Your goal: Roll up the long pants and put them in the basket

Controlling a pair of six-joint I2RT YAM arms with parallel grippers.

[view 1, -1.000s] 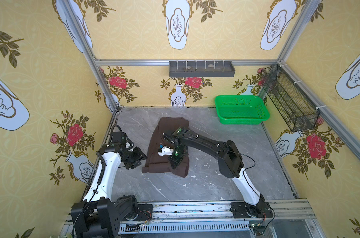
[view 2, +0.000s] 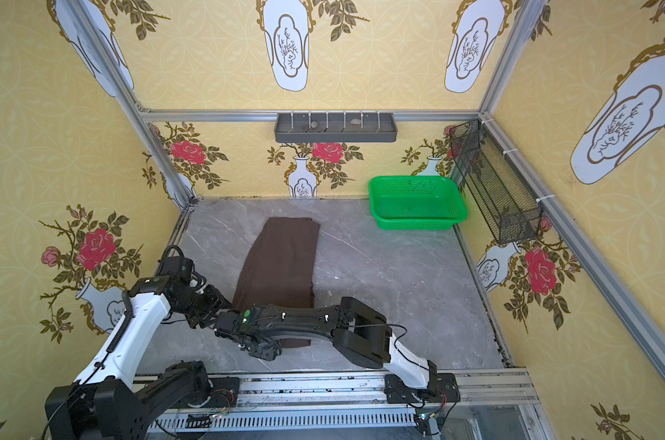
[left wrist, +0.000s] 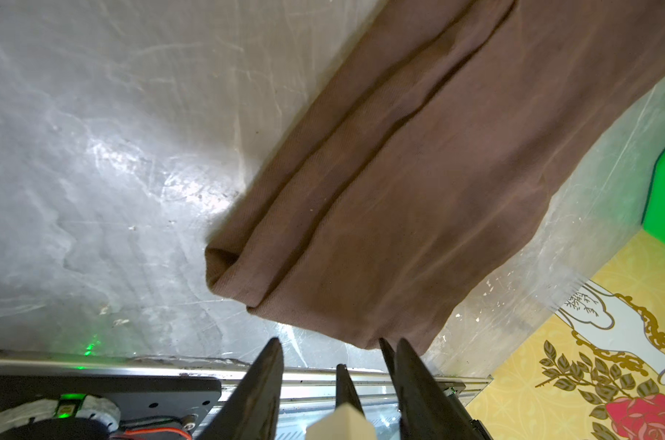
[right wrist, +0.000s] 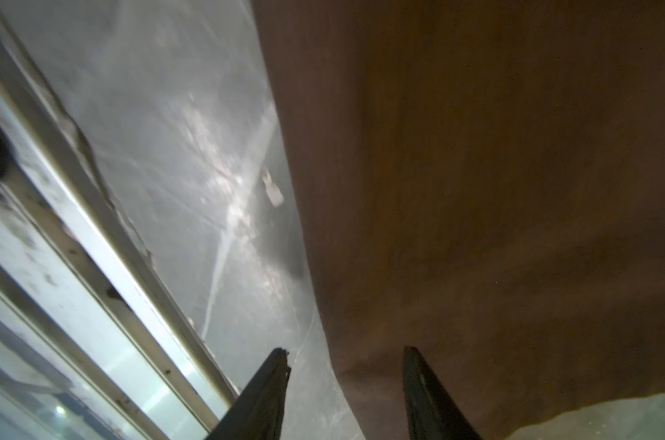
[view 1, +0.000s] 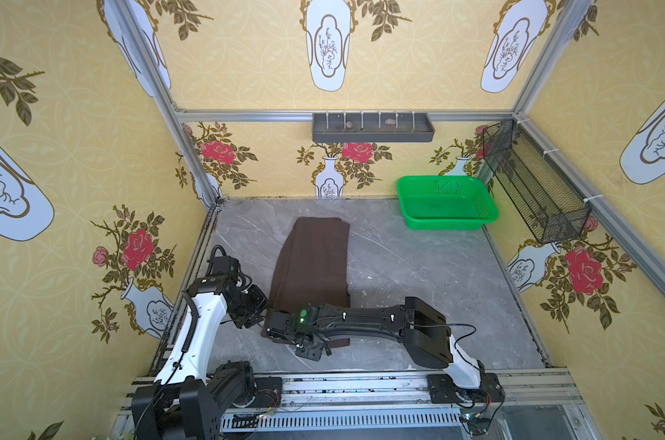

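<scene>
The brown pants [view 1: 314, 260], folded lengthwise into a long strip, lie flat on the grey table from back to front. Over their front end is my right gripper; in the right wrist view its fingers are parted, one above the cloth and the other above bare table, nothing gripped. My left gripper is at the strip's left front side, open, with the front hem of the pants [left wrist: 391, 256] just beyond its fingertips. Layered folds show along one long edge there. From above, the right arm hides part of the front end.
A green basket [view 1: 447, 220] stands at the back right. A wire mesh rack [view 1: 541, 194] hangs on the right wall, a grey tray [view 1: 372, 135] on the back wall. The metal rail [view 1: 339, 377] borders the front. Table right of the pants is clear.
The right gripper has come from mid-pants to the front end, and slightly left. The front end, shorter and bunched a second ago, now reaches nearer the front rail. The left gripper has shifted slightly forward.
</scene>
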